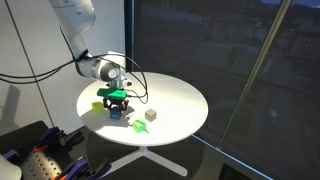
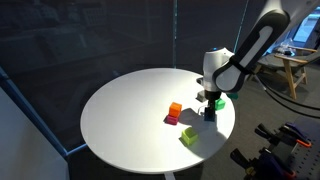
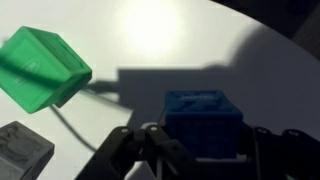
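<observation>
A dark blue block (image 3: 202,115) sits between the fingers of my gripper, which is shut on it in the wrist view. Exterior view 1 has the same blue block (image 1: 115,115) directly below my gripper, near the left side of the round white table. From the other side, in exterior view 2, the blue block (image 2: 210,115) appears near the table's right edge, under the arm. Whether its underside touches the table cannot be told.
A green block (image 3: 42,68) and a grey-looking block (image 3: 22,150) lie to the left in the wrist view. A yellow-green block (image 2: 189,136), an orange block (image 2: 175,109) and a red block (image 2: 171,119) stand nearby. The far part of the table (image 2: 120,110) is bare.
</observation>
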